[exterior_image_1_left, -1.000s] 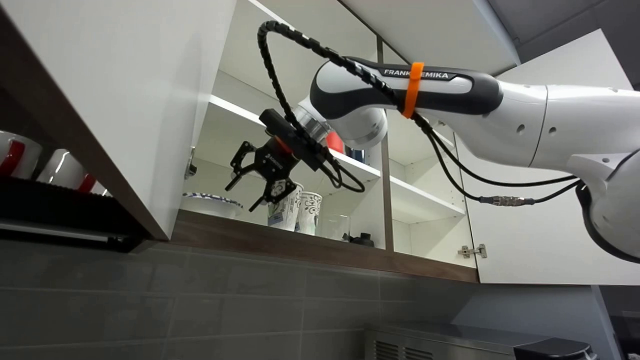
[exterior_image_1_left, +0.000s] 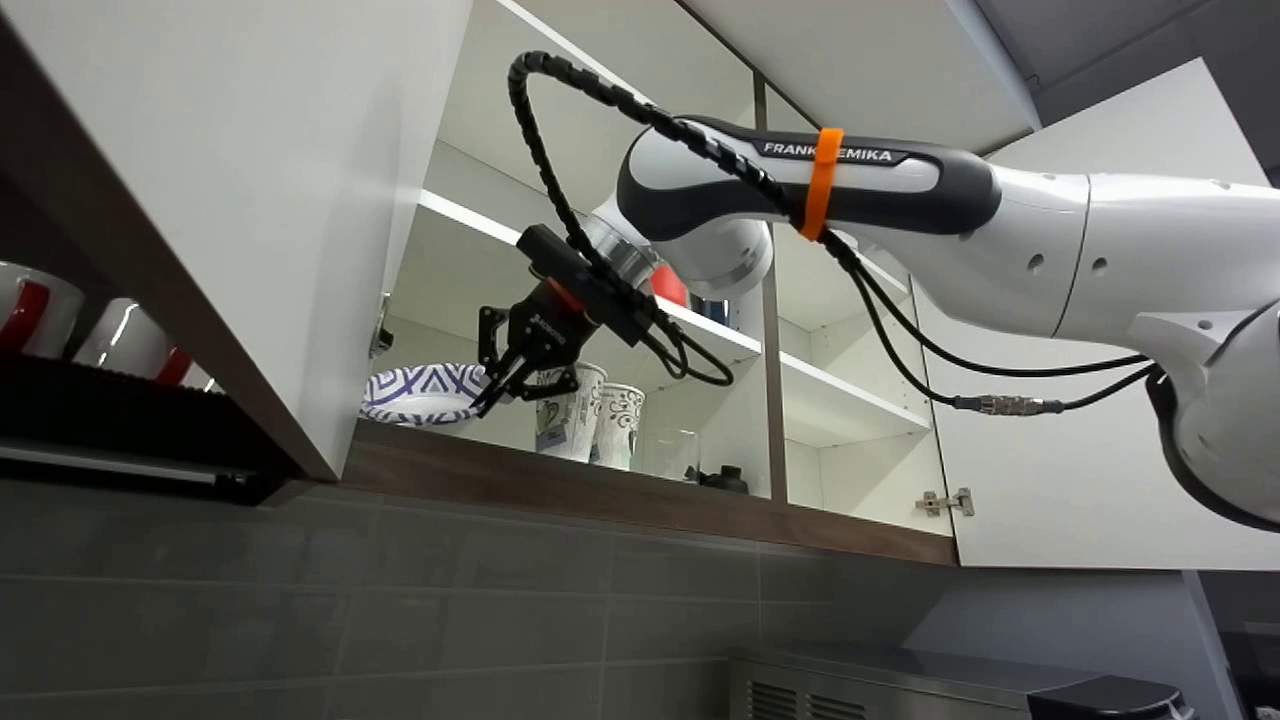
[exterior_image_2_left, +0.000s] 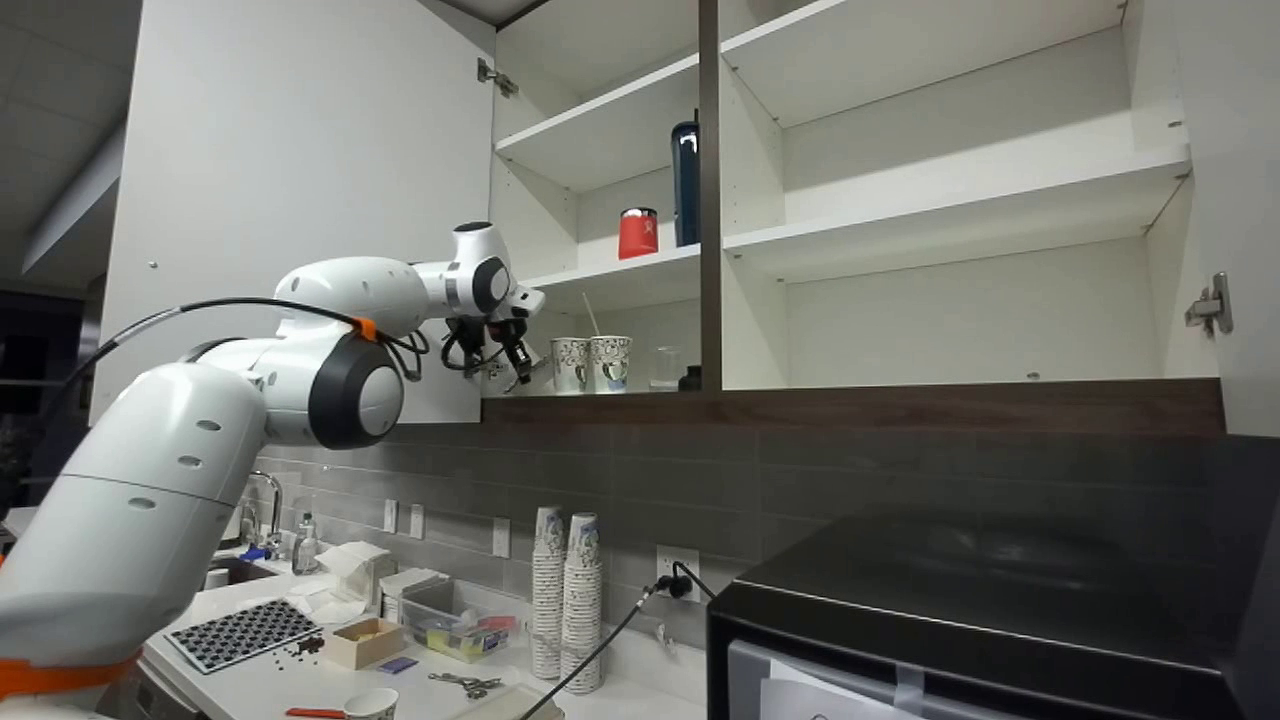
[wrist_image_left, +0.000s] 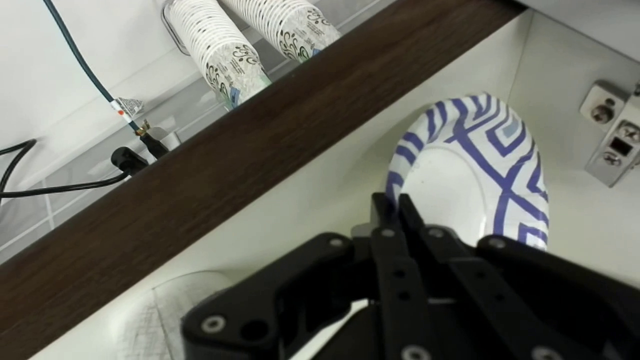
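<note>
A paper bowl (wrist_image_left: 456, 186) with a blue-purple and white pattern fills the right of the wrist view. It looks bent into an oval. Its near rim passes between the tips of my gripper, which is shut on it. In exterior view 1 the bowl (exterior_image_1_left: 417, 394) is tilted, its patterned inside facing outward at the left end of the cabinet's bottom shelf. There my gripper (exterior_image_1_left: 485, 406) meets the bowl's right edge. The bowl cannot be made out in exterior view 2, where the gripper (exterior_image_2_left: 518, 374) is partly hard to see.
Patterned paper cups (exterior_image_1_left: 617, 422) stand just right of the gripper, with a clear glass (exterior_image_1_left: 674, 454) beyond them. The open cabinet door (exterior_image_1_left: 300, 180) is close on the left. A hinge (wrist_image_left: 618, 135) juts from the side wall by the bowl. A brown front edge (wrist_image_left: 240, 162) borders the shelf.
My gripper's fingers have come together from wide apart, catching the bowl's rim. The bowl has gone from lying level to tilted, showing its patterned inside. The arm has barely shifted.
</note>
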